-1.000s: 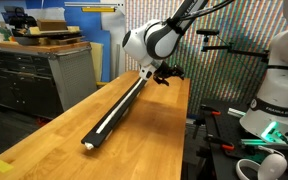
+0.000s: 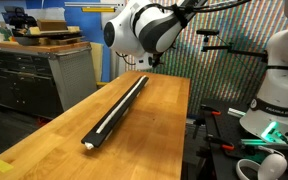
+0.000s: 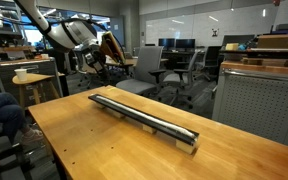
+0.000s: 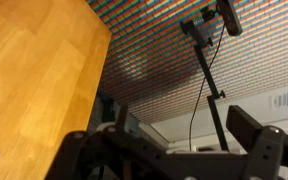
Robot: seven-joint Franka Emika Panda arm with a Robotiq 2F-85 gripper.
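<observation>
A long black rail with a white strip along it [image 2: 114, 112] lies lengthwise on the wooden table [image 2: 154, 130]. In the second exterior view the rail [image 3: 144, 117] rests on small light wooden blocks [image 3: 174, 140]. My gripper is open in the wrist view, its dark fingers wide apart at the lower edge and nothing held between them. It hangs above the far end of the table in the first exterior view, clear of the rail, where its fingertips are too small to make out. The rail is out of the wrist view.
A grey cabinet [image 2: 29, 80] stands along the far left side of the table. White ring-shaped controllers [image 2: 259, 168] sit at the lower right, near the arm's base. Office chairs [image 3: 149, 70] stand behind the table. Much of the tabletop beside the rail is bare.
In the first exterior view, the arm's wrist and gripper have risen and shifted left, away from the tabletop. The rail has stayed in place.
</observation>
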